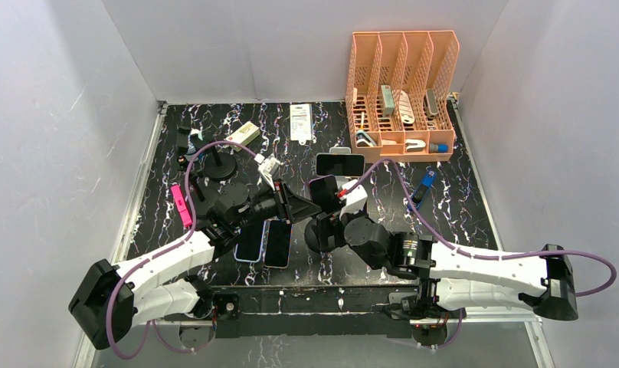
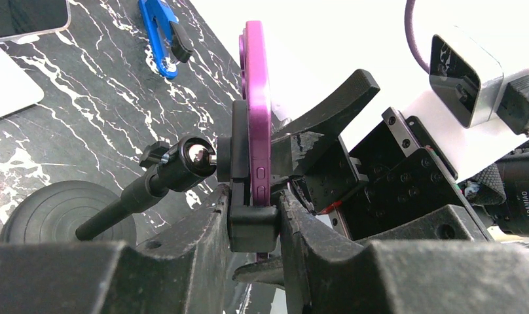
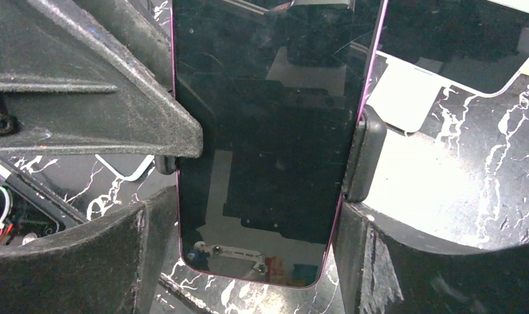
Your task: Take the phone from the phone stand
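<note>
A pink-framed phone with a dark screen sits upright in the black holder of the phone stand, whose round base rests on the table. My left gripper is shut on the holder's end, seen as a black block between its fingers. My right gripper is open around the phone, its fingers beside the long edges at the lower part of the screen. In the top view both grippers meet at the phone.
Phones lie flat left of the stand, and one behind it rests on a white stand. A blue stapler lies to the right, an orange organizer at the back. Another stand is at back left.
</note>
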